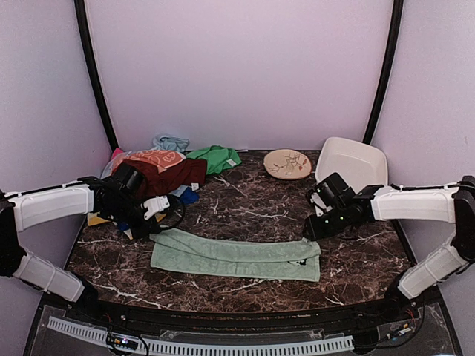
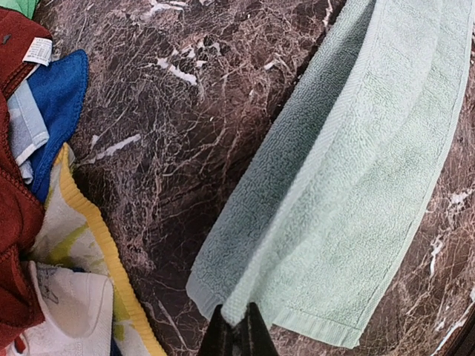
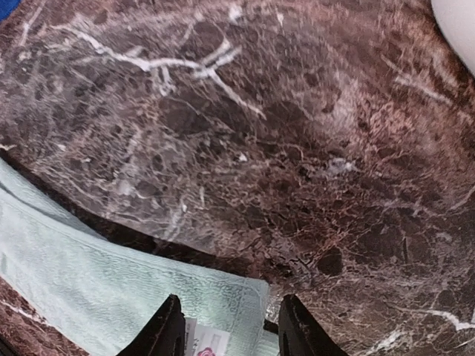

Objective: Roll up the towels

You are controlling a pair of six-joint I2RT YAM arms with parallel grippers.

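A mint towel (image 1: 236,267) lies lengthwise along the front of the table, its upper layer folded over part of it. My left gripper is shut on that layer's left corner, which it holds a little raised, as the left wrist view shows. At the other end my right gripper is part open above the towel's right corner (image 3: 249,293), its dark fingers either side of the corner area; whether they touch the cloth I cannot tell. A pale label with pink marks shows on the towel between them.
A pile of coloured cloths (image 1: 159,174) fills the back left, beside my left arm. A round patterned plate (image 1: 286,163) and a white bin (image 1: 350,157) stand at the back right. The middle of the marble table (image 1: 237,208) is clear.
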